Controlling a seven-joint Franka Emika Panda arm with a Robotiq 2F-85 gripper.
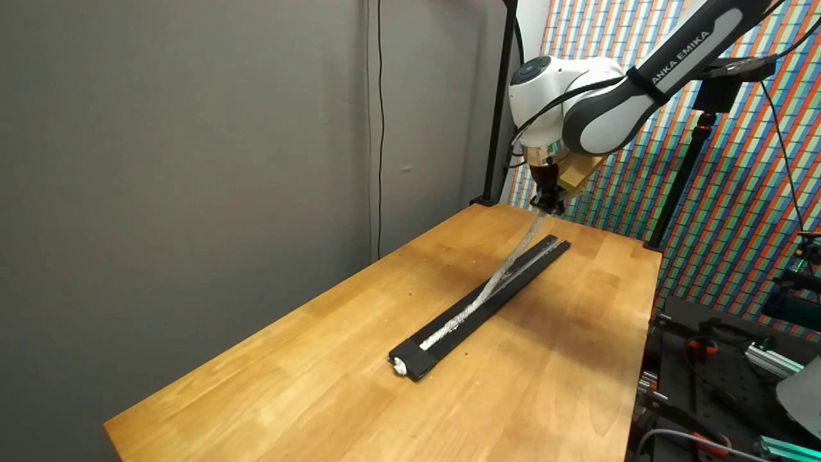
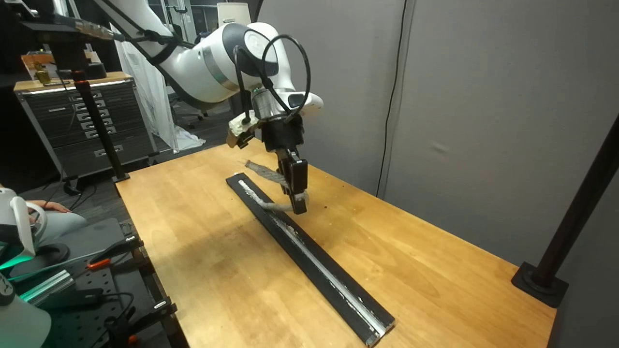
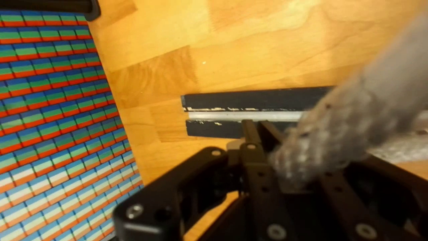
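Observation:
A pale twisted rope (image 1: 496, 277) runs up out of a long black grooved rail (image 1: 531, 267) on the wooden table. Its lower stretch lies in the groove at the end near the camera in exterior view 1, and a white tip pokes out beyond that end. Above the rail, my gripper (image 2: 296, 200) is shut on the rope, and a loose tail (image 2: 265, 171) sticks out on its other side. In the wrist view the thick, blurred rope (image 3: 341, 128) crosses between the dark fingers. The light groove (image 3: 240, 116) is bare at the rail's other end.
Bare wooden table (image 2: 429, 255) surrounds the rail. Black stand posts rise at the table's edges, one with its foot (image 2: 539, 284) at the right in exterior view 2. A dark tool cart (image 1: 723, 377) stands beside the table.

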